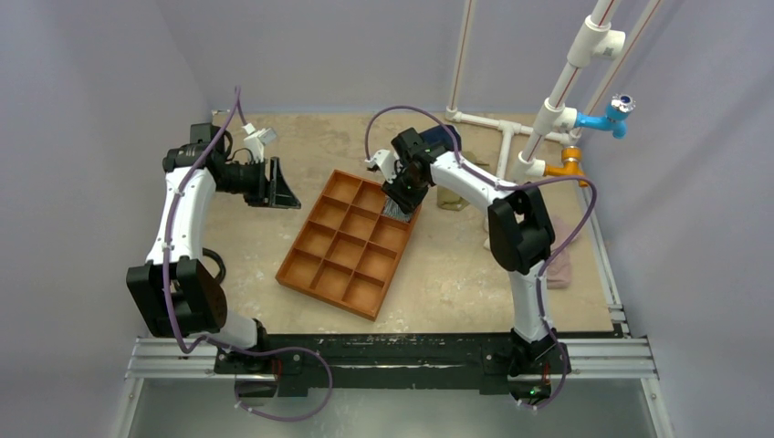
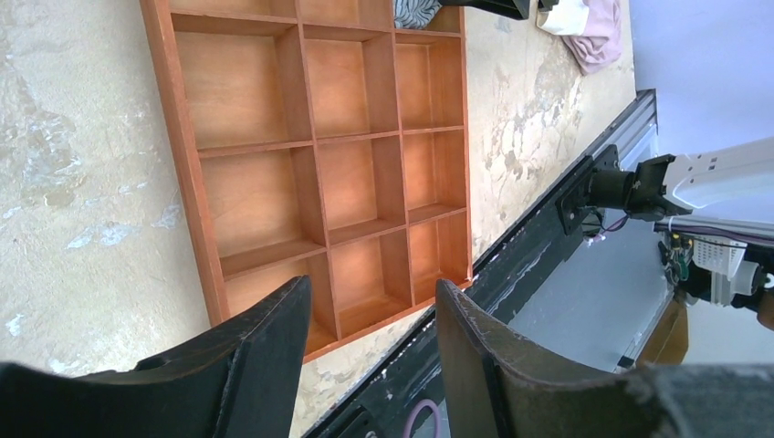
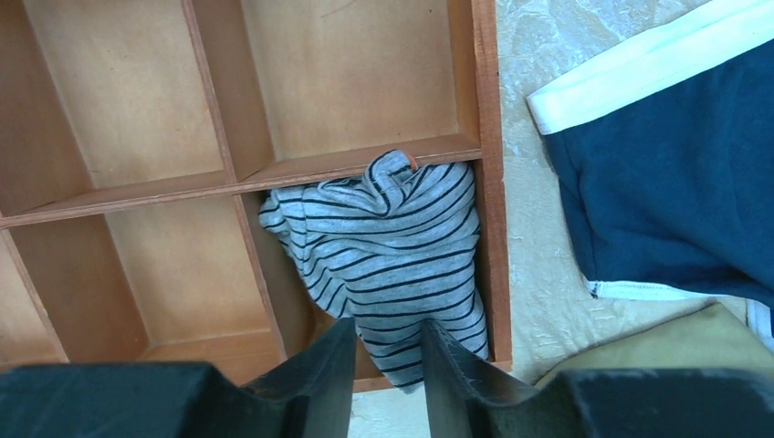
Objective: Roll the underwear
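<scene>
Grey-and-black striped underwear (image 3: 392, 237) lies bunched in a corner compartment of the wooden divided box (image 1: 315, 294). Its lower tip reaches over that compartment's near wall in the right wrist view. My right gripper is over this lower end, its two fingers parted with striped cloth showing in the gap; they do not look closed on it. In the top view this gripper (image 1: 406, 199) covers part of the cloth. Left of the box, my left gripper (image 1: 294, 203) hangs open and empty; its spread fingertips (image 2: 299, 297) show in the left wrist view.
Navy underwear with a white waistband (image 3: 675, 155) lies flat beside the box, with an olive garment (image 3: 675, 347) touching it. A pink cloth (image 1: 557, 265) rests at the table's right. White pipes with taps (image 1: 598, 119) stand at the back right. The box's other visible compartments look empty.
</scene>
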